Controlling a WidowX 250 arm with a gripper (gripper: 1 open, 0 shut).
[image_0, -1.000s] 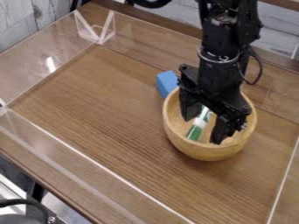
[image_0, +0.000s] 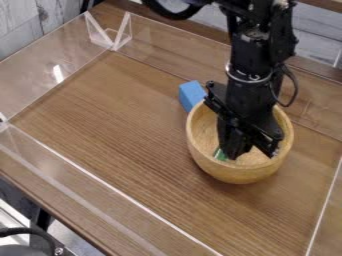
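A tan bowl (image_0: 235, 172) sits on the wooden tray at the right. The black robot gripper (image_0: 234, 135) has its fingertips down inside the bowl, over a small green-and-white object (image_0: 221, 154) that is mostly hidden by it. The gripper looks shut; whether anything is between its fingers cannot be seen.
A blue block (image_0: 190, 93) lies behind the bowl on its left. The left half of the wooden tray (image_0: 94, 140) is clear. Clear low walls run along the tray's edges.
The gripper has moved down into the bowl and now covers more of the green-and-white object. The bowl and blue block look unmoved.
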